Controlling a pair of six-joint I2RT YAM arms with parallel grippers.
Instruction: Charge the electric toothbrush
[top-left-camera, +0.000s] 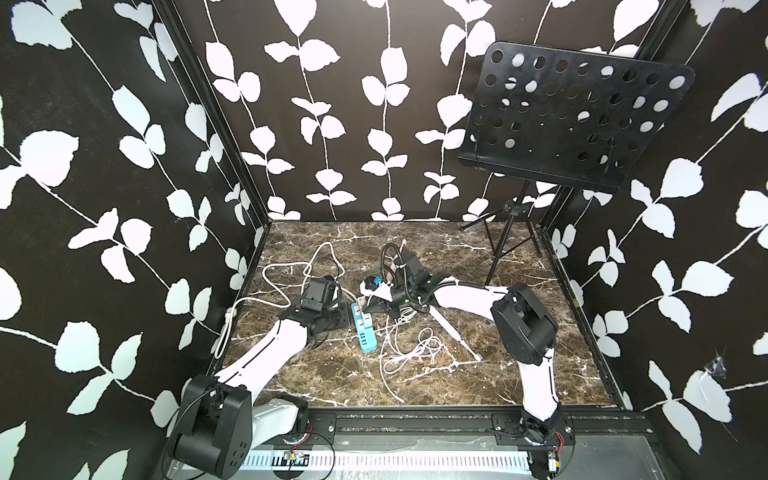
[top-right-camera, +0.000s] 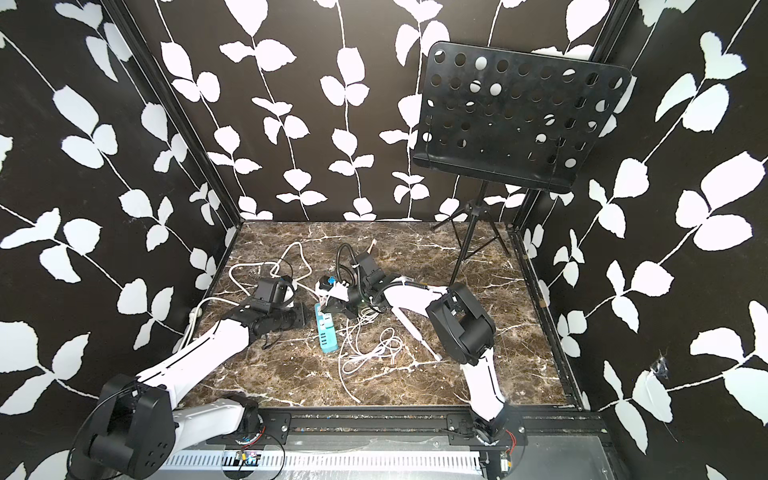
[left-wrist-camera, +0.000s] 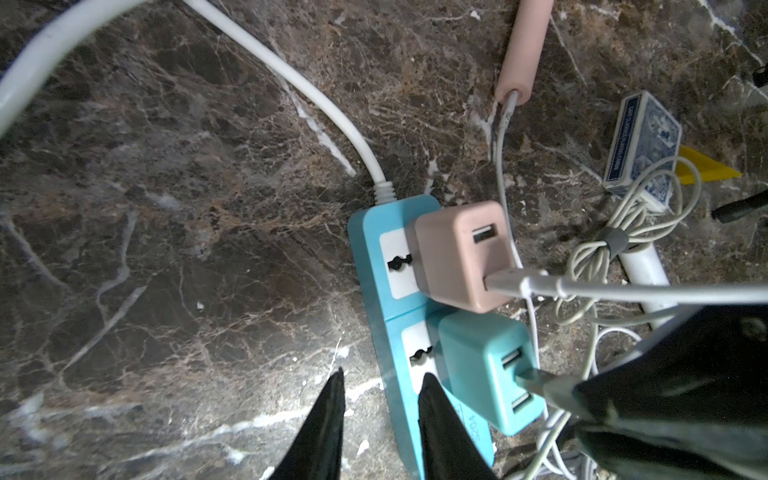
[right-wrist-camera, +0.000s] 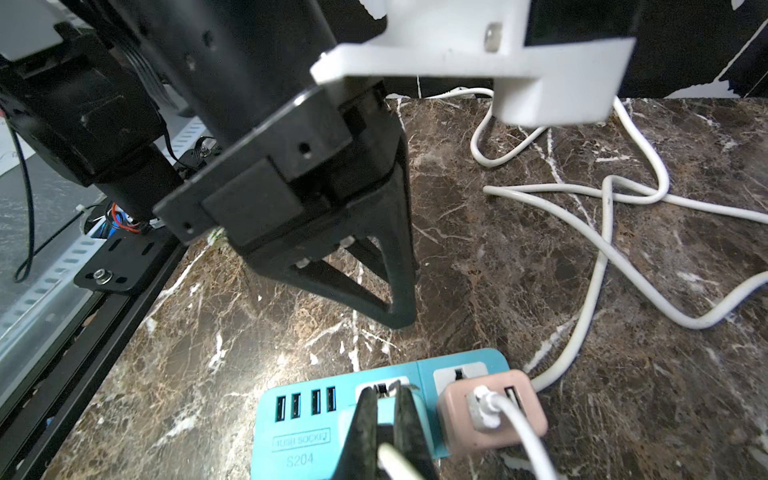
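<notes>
A teal power strip lies at mid table. In the left wrist view a pink adapter with a white cable plugged in and a teal adapter sit on it. My right gripper is shut at the teal adapter, with a white cable beside its fingertips; its exact contact is unclear. My left gripper stands part open just left of the strip, with nothing visible between its fingers. A white toothbrush-like handle lies to the right of the strip.
A black music stand stands at the back right. Loose white cables lie around the strip and back left. A small card box and pink rod lie behind the strip. The front right of the table is fairly clear.
</notes>
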